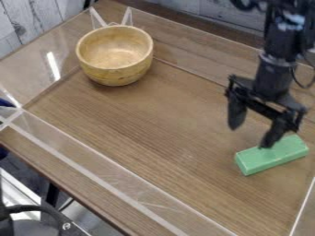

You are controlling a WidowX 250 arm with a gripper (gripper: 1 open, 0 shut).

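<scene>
My dark gripper [259, 118] hangs low on the right side of the wooden table, just above and beside a green block [271, 155] that lies near the right edge. The arm rises from it to the top right. The gripper is blurred; I see nothing clearly held between its fingers.
A tan bowl [114, 57] sits at the upper left, with a small white object just behind it. The middle and lower left of the table [135, 161] are clear. A dark cable or fitting lies at the bottom left edge.
</scene>
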